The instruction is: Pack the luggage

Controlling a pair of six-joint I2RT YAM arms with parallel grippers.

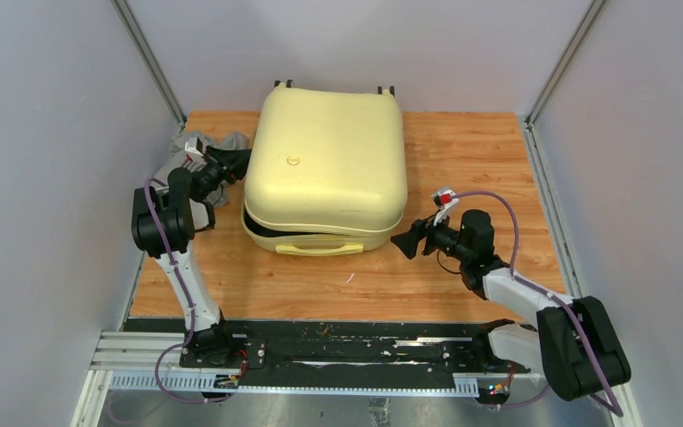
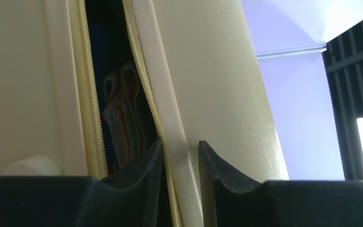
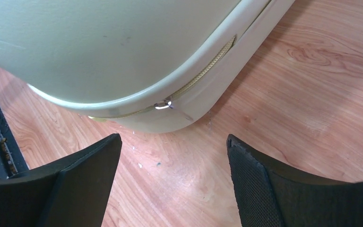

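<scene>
A pale yellow suitcase (image 1: 329, 160) stands on the table, its lid lowered but gaping along the front and left. In the left wrist view, folded cloth (image 2: 125, 113) shows inside the dark gap. My left gripper is part open at the left side, a finger on either side of the lid's zipper-edged rim (image 2: 165, 94); whether both pads touch it I cannot tell. My right gripper is open and empty near the front right corner. A shiny zipper pull (image 3: 164, 104) sits on that corner, beyond the fingertips and apart from them.
Grey cloth (image 1: 234, 140) lies on the table left of the suitcase, partly under my left arm. The yellow handle (image 1: 320, 250) faces front. Bare table (image 1: 471, 147) lies to the right and in front.
</scene>
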